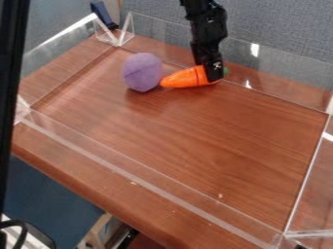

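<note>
A black gripper (pixel 209 68) reaches down from the top centre onto the top end of an orange toy carrot (pixel 185 79), whose green tip shows just behind it. Whether the fingers are closed on the carrot is unclear. A round purple object (pixel 142 72) lies just left of the carrot's pointed end, close to it or touching.
Clear plastic walls (pixel 156 203) border the wooden work surface (pixel 196 146). The middle and front of the surface are bare. A grey panel (pixel 286 44) stands behind the back wall.
</note>
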